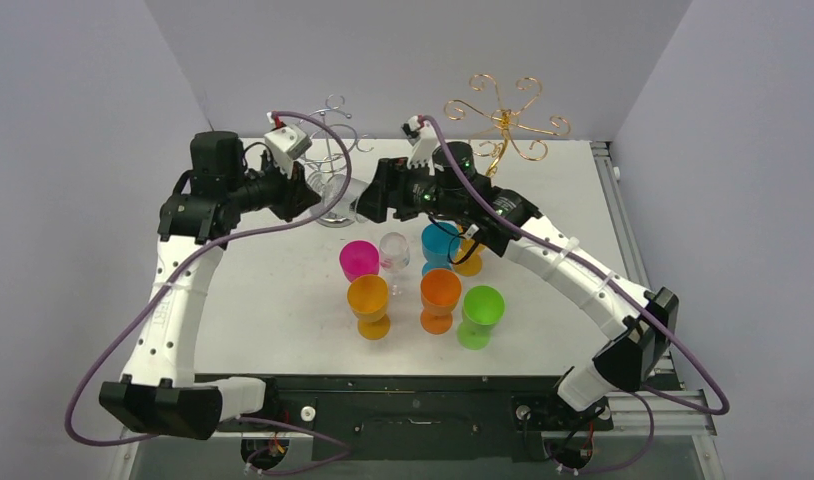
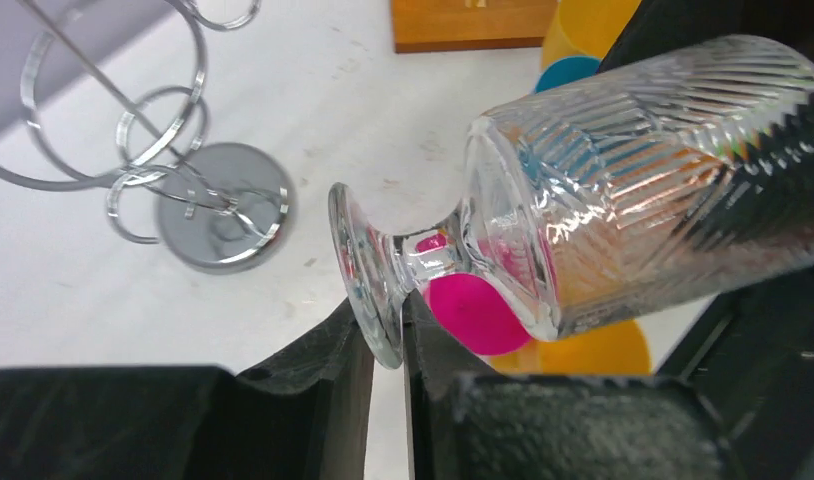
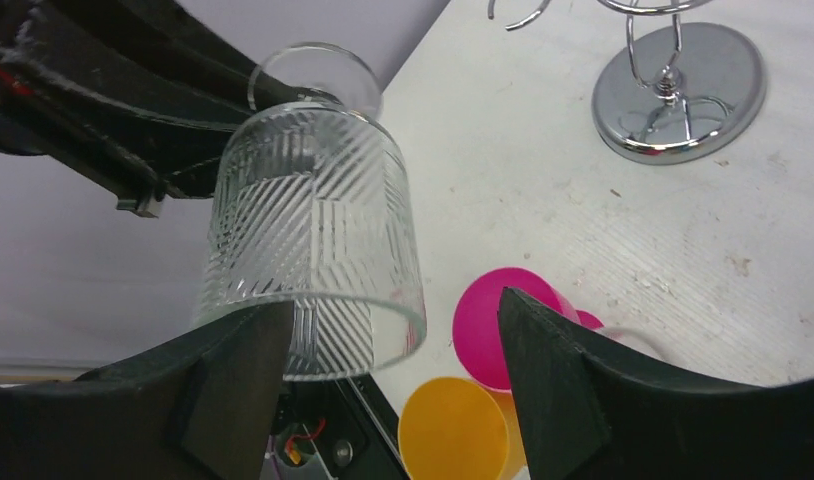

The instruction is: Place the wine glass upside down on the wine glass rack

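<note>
A clear ribbed wine glass (image 2: 643, 190) lies sideways in the air, its foot toward my left gripper (image 1: 308, 207) and its open rim toward the right. In the left wrist view the left fingers (image 2: 313, 370) are closed together on the lower edge of the foot. My right gripper is part open at the rim end, with one finger (image 3: 248, 370) overlapping the rim in view; whether they touch I cannot tell. Behind the glass stands a silver curled-wire rack (image 1: 335, 220) on a round base. A gold rack (image 1: 502, 122) stands at the back right.
Several goblets stand mid-table below the arms: magenta (image 1: 360, 260), clear (image 1: 394, 250), yellow (image 1: 368, 298), orange (image 1: 441, 290), green (image 1: 482, 308) and blue (image 1: 440, 243). The table's left side (image 1: 263, 310) is free.
</note>
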